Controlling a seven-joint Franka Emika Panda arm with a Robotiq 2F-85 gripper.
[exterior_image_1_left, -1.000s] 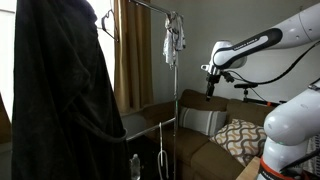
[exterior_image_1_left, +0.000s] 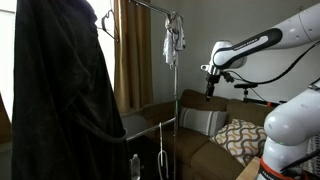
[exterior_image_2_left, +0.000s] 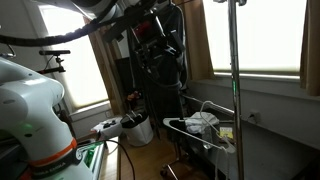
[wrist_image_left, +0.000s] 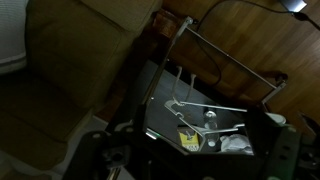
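Note:
My gripper (exterior_image_1_left: 210, 84) hangs in the air at the end of the white arm, right of the metal rack post (exterior_image_1_left: 176, 90). It stands open in the wrist view, its dark fingers (wrist_image_left: 124, 130) wide apart, with nothing held between them. White hangers (wrist_image_left: 173, 103) hang well below it on the rack's lower rail. A large dark garment (exterior_image_1_left: 65, 90) fills the left of the first exterior view. Small white clothing (exterior_image_1_left: 174, 40) hangs near the top of the post.
A brown sofa (exterior_image_1_left: 200, 153) with a striped pillow (exterior_image_1_left: 203, 120) and a patterned pillow (exterior_image_1_left: 240, 137) stands behind. White cloth (exterior_image_2_left: 202, 122) and a yellow item (exterior_image_2_left: 226, 132) lie low at the rack. A cable (wrist_image_left: 205, 50) crosses the wooden floor.

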